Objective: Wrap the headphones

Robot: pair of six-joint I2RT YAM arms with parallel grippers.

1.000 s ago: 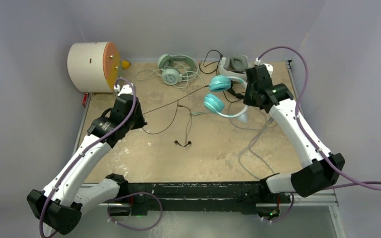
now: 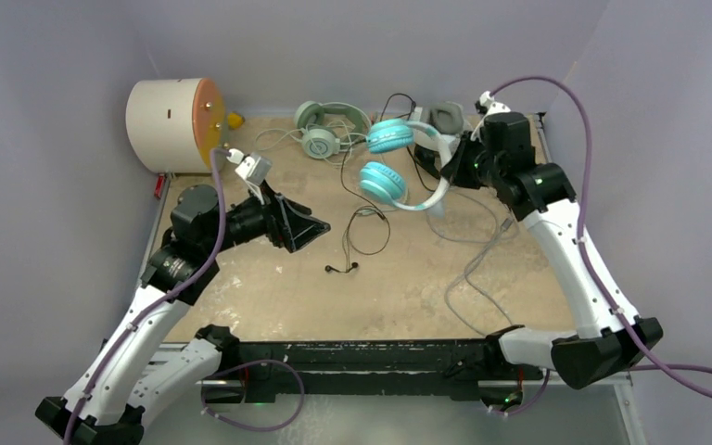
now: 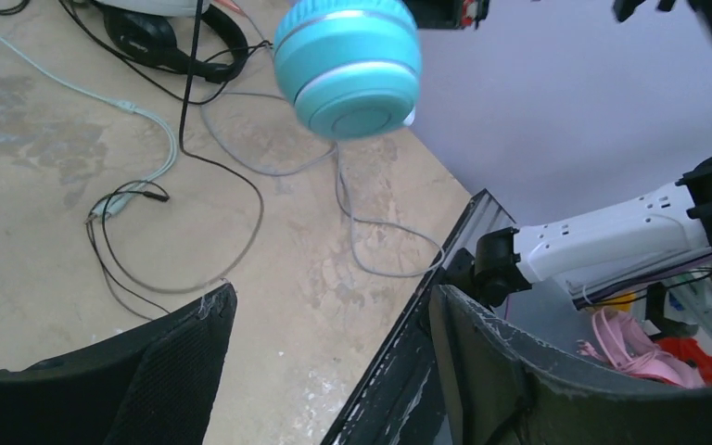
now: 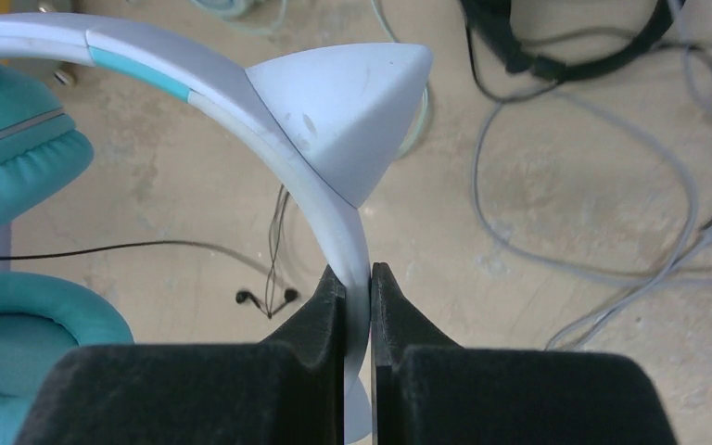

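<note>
The white headphones with turquoise ear cups [image 2: 386, 183] hang above the board, their white headband [image 4: 320, 209] pinched in my right gripper. White cone-like ears [image 4: 343, 107] stick out from the band. A thin black cable [image 3: 185, 111] comes down and lies in a loose loop on the board, in front of the headphones' lower cup. My left gripper stands open over the board, nothing between its fingers, to the left of that cable loop. Black earbuds [image 2: 340, 268] lie near the middle of the board.
Pale green headphones [image 2: 320, 142] with their cable lie at the back. White and black headphones [image 2: 448, 119] sit behind the held pair. A grey cable [image 2: 464, 275] snakes across the right side. The front left of the board is clear.
The black cable, earlier stretched to my left gripper, now lies loose; that gripper has opened. My right gripper brought the headphones left.
</note>
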